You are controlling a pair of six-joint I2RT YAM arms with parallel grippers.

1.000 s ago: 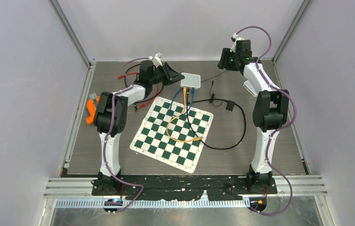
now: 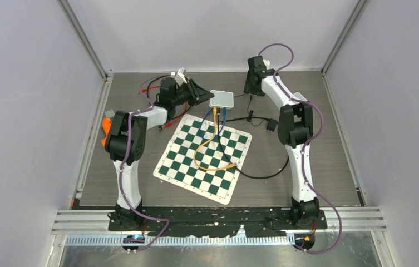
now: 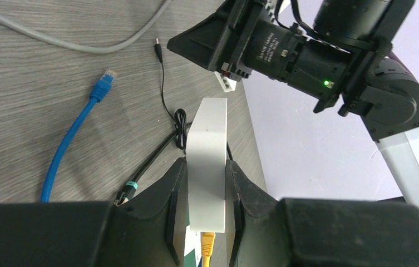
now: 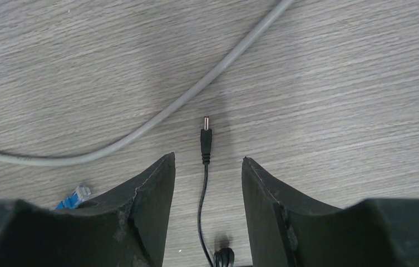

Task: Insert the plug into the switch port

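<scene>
The white switch box (image 2: 221, 99) is clasped at its side by my left gripper (image 2: 209, 97). In the left wrist view the box (image 3: 207, 161) stands edge-on between the fingers, its ports hidden. Yellow and blue cables run from its near side. Over the back of the table, my right gripper is open and empty. Below it, a thin black barrel plug (image 4: 206, 146) lies on the table, metal tip pointing away, roughly centred between the fingers. A loose blue network plug (image 3: 102, 86) also lies on the table.
A grey cable (image 4: 196, 89) crosses the table beyond the barrel plug. Black cord and a power adapter (image 2: 272, 125) lie right of centre. The green-white checkerboard (image 2: 196, 167) fills the middle. Bare table lies at the front right.
My right arm has swung left over the thin black plug's end. The left gripper has shifted slightly left with the switch box, and its cables have shifted along.
</scene>
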